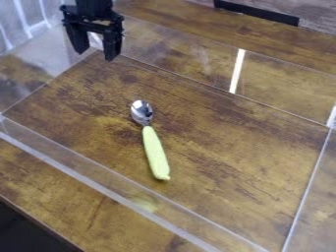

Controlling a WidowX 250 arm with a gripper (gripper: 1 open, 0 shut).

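Observation:
A spoon with a pale yellow-green handle (156,153) and a silver bowl (141,110) lies on the wooden surface, near the middle of the view. My black gripper (94,45) hangs at the top left, above and behind the spoon and apart from it. It is small and dark, and I cannot tell whether it is open or shut.
Clear transparent walls (238,69) border the wooden work area on several sides. A dark object (257,12) lies along the back edge at the top right. The right half of the wood is clear.

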